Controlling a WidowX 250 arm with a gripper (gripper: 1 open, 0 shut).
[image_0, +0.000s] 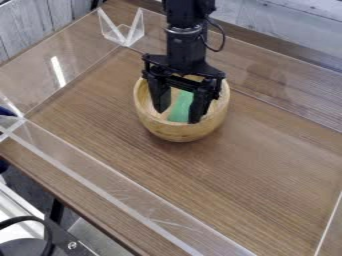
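Note:
My black gripper (182, 92) reaches down from the top centre over a round light-wooden bowl (181, 128), its two dark fingers spread open above and partly inside the bowl's rim. A green object (182, 107) lies in the bowl between the fingers, partly hidden by them; I cannot tell whether they touch it.
The wooden table (241, 200) is mostly clear around the bowl. A clear plastic item (122, 28) sits at the back left. Dark cables (40, 225) and some hardware show past the table's lower-left edge.

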